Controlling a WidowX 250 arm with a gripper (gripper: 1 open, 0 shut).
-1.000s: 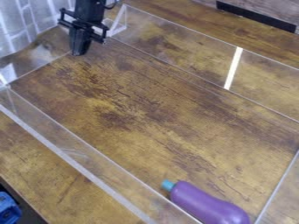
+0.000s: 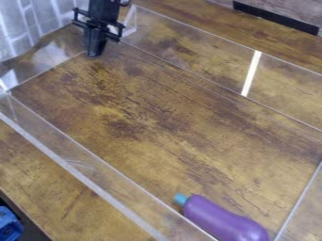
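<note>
The black gripper (image 2: pixel 94 44) is at the upper left of the camera view, low at the far left corner of a clear-walled enclosure on a wooden table; whether it is open or shut cannot be made out. A purple toy eggplant (image 2: pixel 224 218) with a teal tip lies at the lower right, far from the gripper.
Clear walls (image 2: pixel 88 174) border the wooden floor (image 2: pixel 151 122), which is largely bare. A white strip (image 2: pixel 250 73) runs at the upper right. A blue object (image 2: pixel 8 226) is cut off at the lower left edge.
The gripper has shifted slightly within the far left corner, now sitting a little further right in the view. The eggplant has not moved.
</note>
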